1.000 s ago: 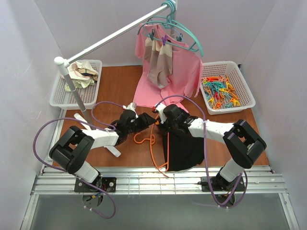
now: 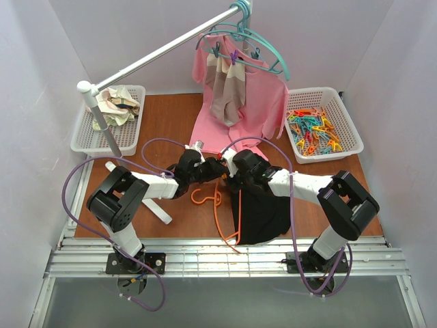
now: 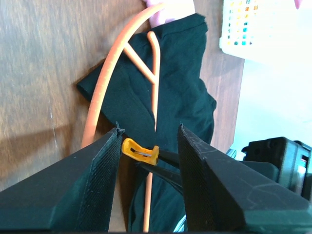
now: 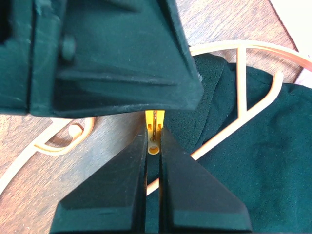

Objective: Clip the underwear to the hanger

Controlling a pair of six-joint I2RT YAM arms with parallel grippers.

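Note:
The orange hanger (image 2: 217, 215) lies on the table, partly over the black underwear (image 2: 266, 219). My right gripper is shut on an upright yellow clip (image 4: 154, 122) at the hanger and cloth. In the left wrist view this clip (image 3: 141, 152) sits between the tips of my right gripper. My left gripper is part open just beside it, with its fingers either side of the clip from this view; whether they touch it I cannot tell.
A basket of colourful clips (image 2: 315, 133) stands at right, a basket with cloths (image 2: 113, 109) at left. A rack (image 2: 164, 49) holds teal hangers and pink clothing at the back. A white bar lies under my left arm.
My left arm has moved rightward and slightly toward the back, its gripper coming closer to my right gripper, which has stayed in place.

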